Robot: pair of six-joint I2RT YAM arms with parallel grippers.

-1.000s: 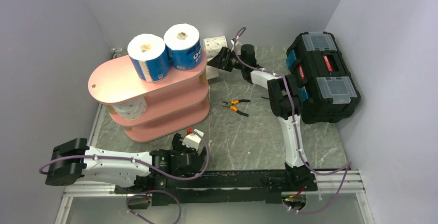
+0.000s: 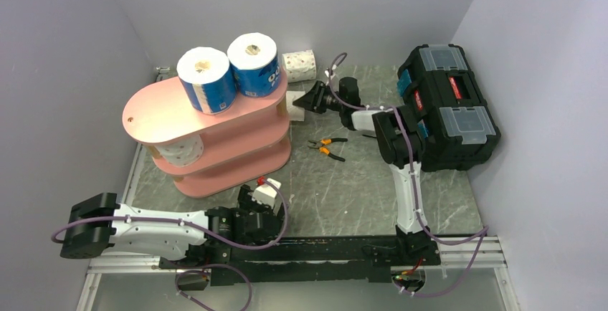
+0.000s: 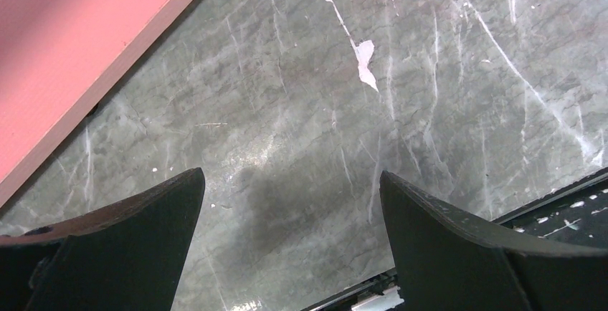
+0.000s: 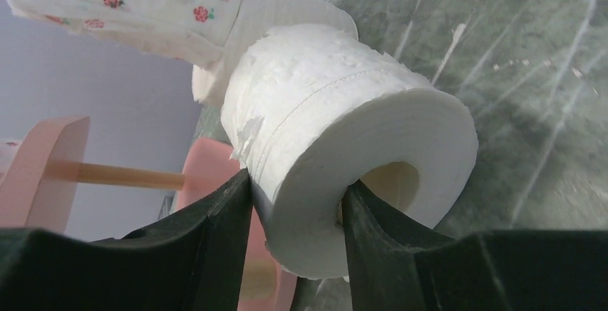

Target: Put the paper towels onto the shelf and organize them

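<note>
In the right wrist view, a plain white paper roll [image 4: 323, 103] lies on its side, its cored end towards me. My right gripper straddles the roll's wall: one finger is against the outer side, the other at the core's mouth. Whether it grips firmly cannot be told. From above, this roll [image 2: 295, 115] is beside the right end of the pink shelf [image 2: 154, 114]. Two blue-wrapped rolls [image 2: 206, 82] stand on the shelf's top board, and a patterned roll [image 2: 181, 151] sits on a lower level. My left gripper is open and empty over bare floor.
A flower-printed roll [image 2: 300, 66] lies against the back wall, behind the white one. Orange-handled pliers [image 2: 328, 147] rest on the grey floor in the middle. Black toolboxes [image 2: 450, 107] fill the right side. Floor between the pliers and the front edge is clear.
My right gripper has lowered in the top view, towards the front, and now sits at the white roll. More of that roll shows, shifted slightly frontward and right. The left arm has barely moved.
</note>
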